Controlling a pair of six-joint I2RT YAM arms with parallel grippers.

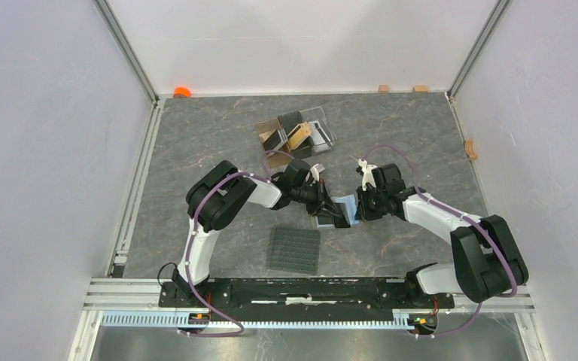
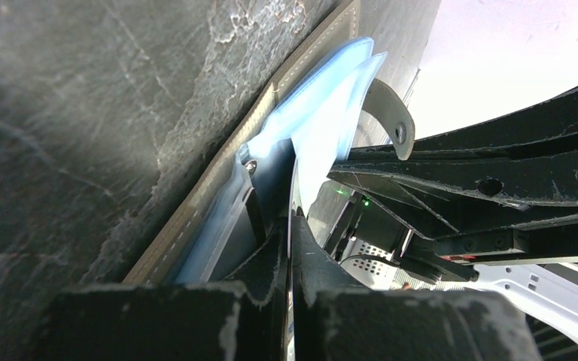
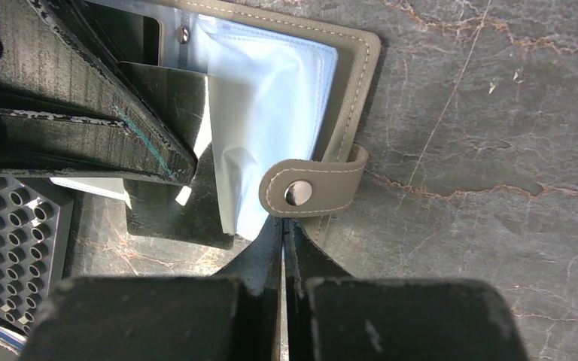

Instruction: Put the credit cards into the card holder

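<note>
The card holder (image 3: 370, 71), a tan stitched cover with pale blue clear sleeves (image 3: 275, 98), lies opened on the table. My left gripper is shut on a black card, seen edge-on as a thin line in the left wrist view. In the right wrist view the card's right edge meets the sleeve's left edge; how far it reaches inside I cannot tell. Beside the snap strap (image 3: 323, 184), on the holder's right side, my right gripper is shut, nothing showing between its fingers.
An open box (image 1: 268, 128) with several cards stands behind the left arm. A dark studded mat (image 1: 294, 250) lies in front of the holder, to its left. Bare table extends to the right and far left.
</note>
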